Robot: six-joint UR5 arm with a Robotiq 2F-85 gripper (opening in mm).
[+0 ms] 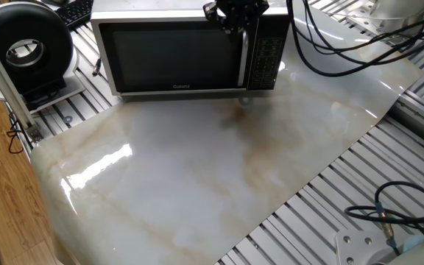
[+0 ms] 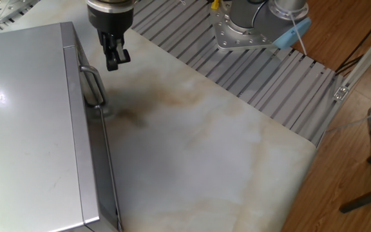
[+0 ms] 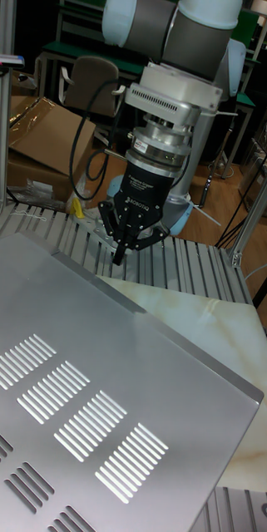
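A silver microwave with a dark glass door [image 1: 179, 55] stands at the back of the sheet in exterior view 1, its door closed. The upright door handle [image 1: 244, 57] is beside the control panel [image 1: 268, 60]. My black gripper [image 1: 233, 31] overlaps the upper door near the handle in that view. Exterior view 2 shows the gripper [image 2: 118, 63] out in front of the door, apart from the handle [image 2: 94, 84]. In exterior view 3 the gripper [image 3: 125, 252] points down beyond the microwave top [image 3: 116, 355]; its knuckles spread wide and its fingertips come together, with nothing visible between them.
The glossy marbled sheet [image 1: 175, 169] before the microwave is bare. A round black device [image 1: 24, 51] stands at the left. Black cables [image 1: 330, 73] hang to the right of the microwave. Slatted metal table [image 1: 330, 199] borders the sheet.
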